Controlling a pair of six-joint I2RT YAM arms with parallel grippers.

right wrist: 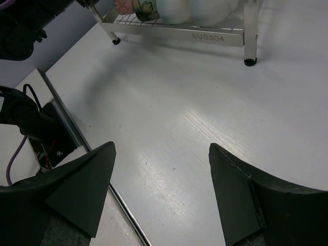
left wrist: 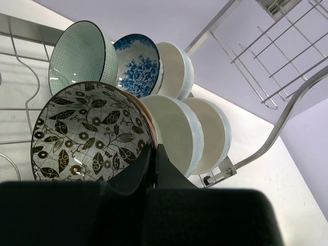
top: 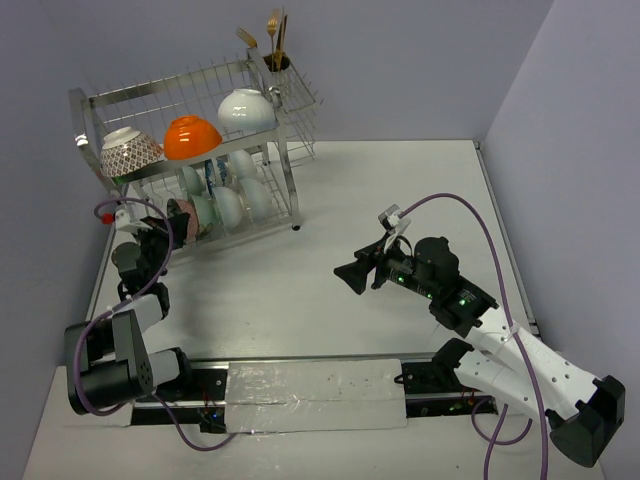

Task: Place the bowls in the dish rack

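Note:
A leaf-patterned bowl (left wrist: pixel 87 133) stands on edge in the lower rack, my left gripper shut on its right rim. Just behind it is a green bowl, mostly hidden. Pale bowls (left wrist: pixel 174 133), a blue floral bowl (left wrist: pixel 137 72) and a celadon bowl (left wrist: pixel 77 56) stand around it. On the upper tier in the top view sit a patterned bowl (top: pixel 131 152), an orange bowl (top: pixel 191 137) and a white bowl (top: pixel 247 111). My right gripper is open and empty above the bare table, right of the rack.
The rack's steel frame (right wrist: pixel 215 37) stands at the back left, with a cutlery holder (top: pixel 277 63) on top. The middle and right of the table are clear. Side walls bound the workspace.

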